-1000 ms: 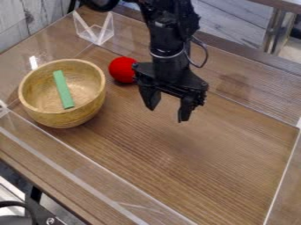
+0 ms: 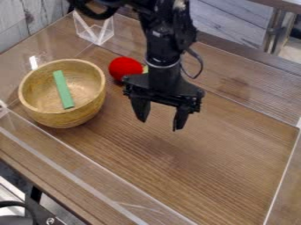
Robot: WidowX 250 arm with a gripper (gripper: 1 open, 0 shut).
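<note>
My black arm hangs from the top centre with its gripper [image 2: 166, 111] low over the middle of the wooden table. Two dark fingers point down and stand apart, with bare table seen between them. A tan wooden bowl [image 2: 91, 105] at the left holds a green bar [image 2: 62, 89]. A red object [image 2: 125, 67] lies behind the arm to the left, with a small yellow item partly hidden beside it.
A clear wire or plastic container [image 2: 94, 25] stands at the back left. The table [image 2: 200, 171] is bare to the right and in front. A pale ledge borders the upper right.
The arm and gripper have shifted slightly left and toward the front since a second ago. The bowl and red object look unmoved.
</note>
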